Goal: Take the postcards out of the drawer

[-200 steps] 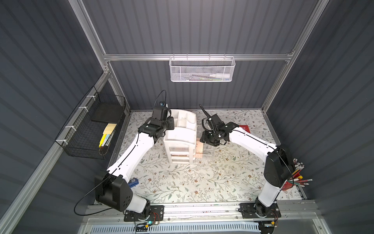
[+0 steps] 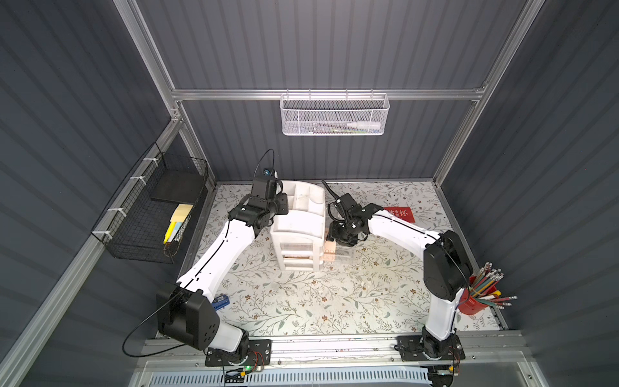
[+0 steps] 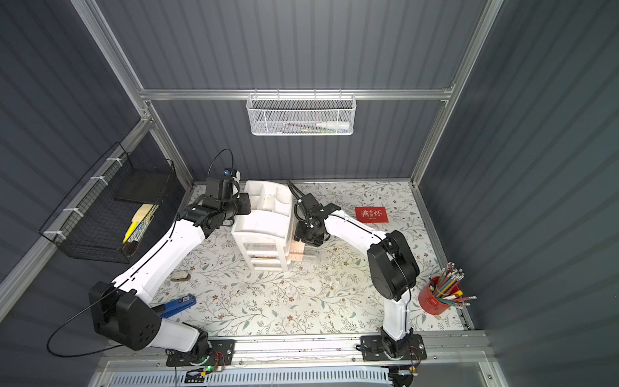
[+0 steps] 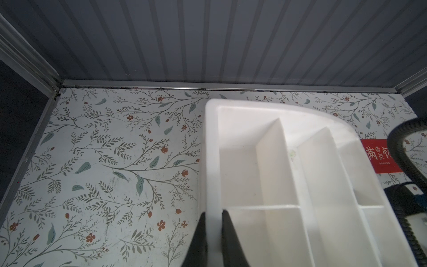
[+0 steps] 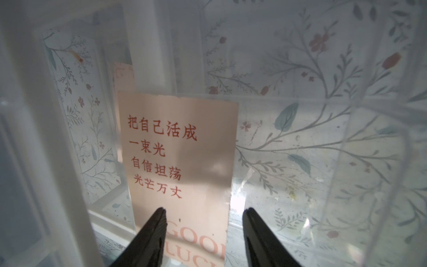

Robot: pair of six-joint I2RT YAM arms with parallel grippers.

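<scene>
A white drawer unit (image 2: 298, 222) stands mid-table, its clear drawer (image 5: 289, 98) pulled out on the right side. Pink postcards (image 5: 182, 151) with red lettering lie in that drawer, also visible in the top views (image 3: 296, 250). My right gripper hangs open over the postcards, nothing between its fingers. My left gripper is shut at the white rim of the unit's top tray (image 4: 244, 169), the rim seeming to run between its blurred fingers.
A red card (image 3: 371, 214) lies at back right. A red pencil cup (image 3: 433, 302) stands front right, a blue stapler (image 3: 177, 305) front left. Wire baskets hang on the back and left walls. The front table centre is clear.
My right arm has moved left, bringing the gripper in over the pulled-out drawer. The left arm and drawer unit look still.
</scene>
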